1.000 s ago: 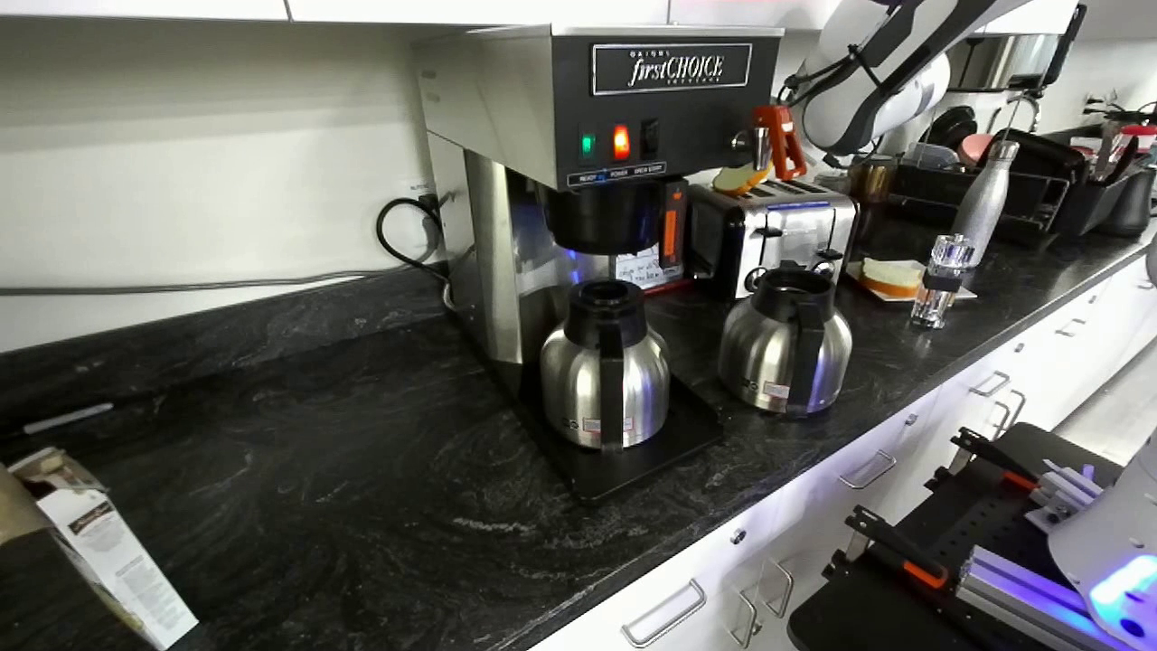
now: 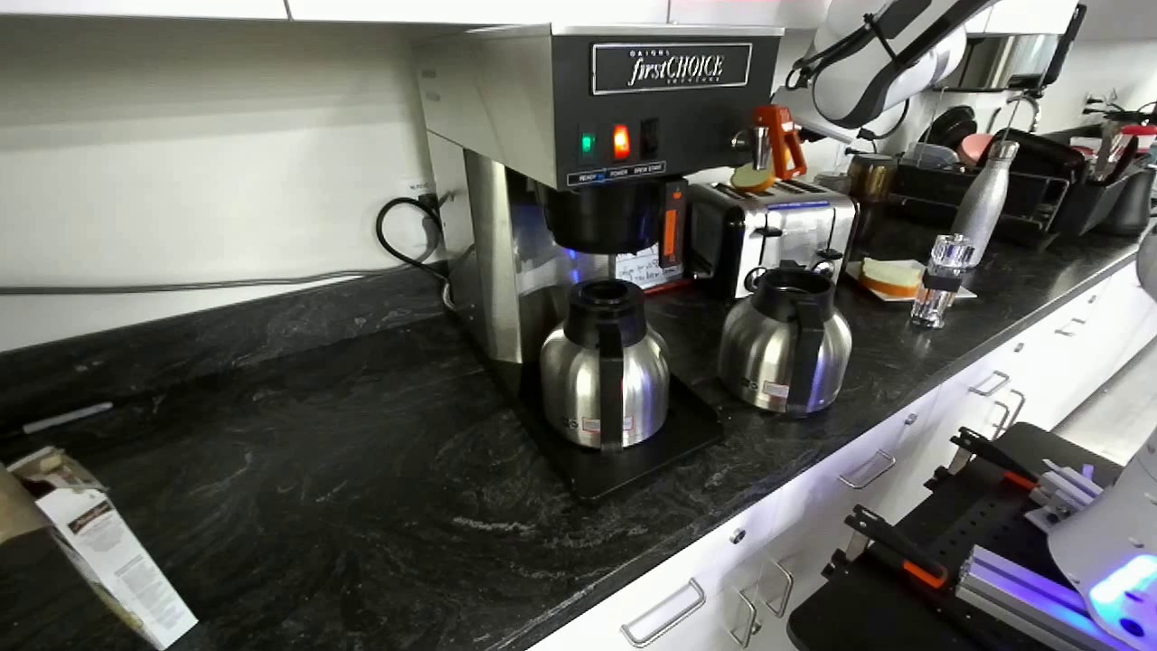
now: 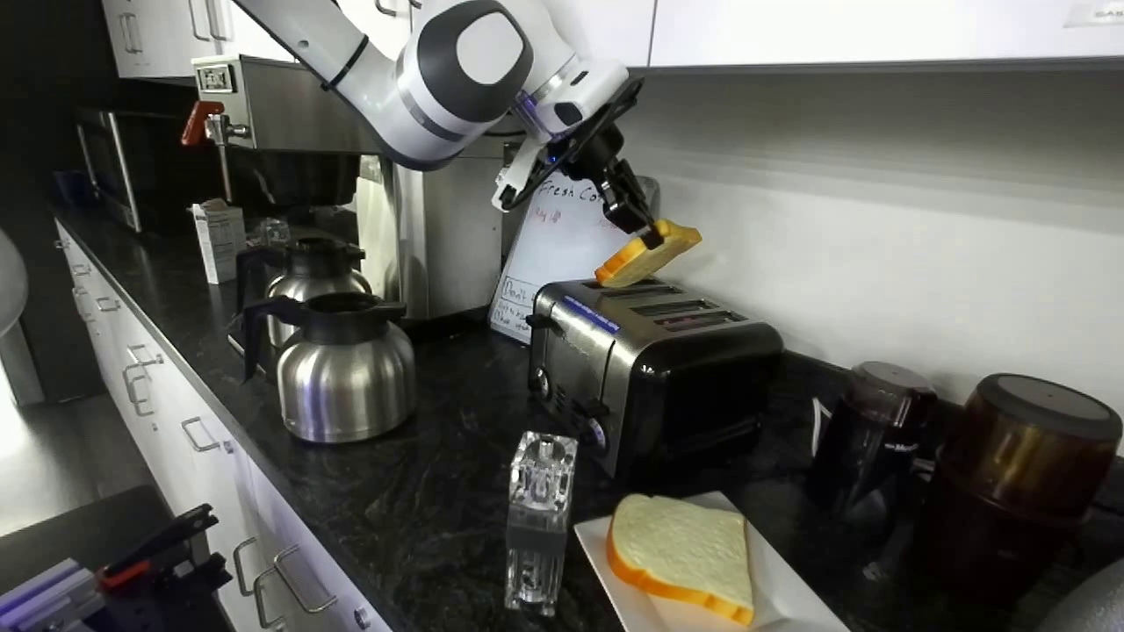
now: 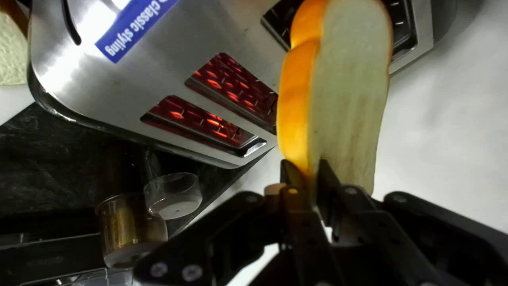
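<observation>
A slice of bread [image 3: 635, 260] with an orange-brown crust is pinched in my gripper [image 3: 644, 233], which is shut on one end of it. The slice hangs tilted just above the silver toaster [image 3: 674, 358], over its slots at the side nearer the coffee machine. In the wrist view the bread [image 4: 350, 95] covers part of one pair of slots, and the fingers [image 4: 328, 178] press against its lower end. Two other slots [image 4: 200, 121] are uncovered and glow red inside. Whether the slice touches the toaster top cannot be told.
Another bread slice [image 3: 685, 548] lies on a white plate [image 3: 806, 606] in front of the toaster. A clear grinder [image 3: 539, 527] stands beside the plate. Steel carafes [image 2: 786, 347] and the coffee machine [image 2: 488, 98] are close by; a wall stands behind the toaster.
The arm has shifted slightly to the right in exterior view 1. The held slice has also moved a little right and now tilts differently over the toaster.
</observation>
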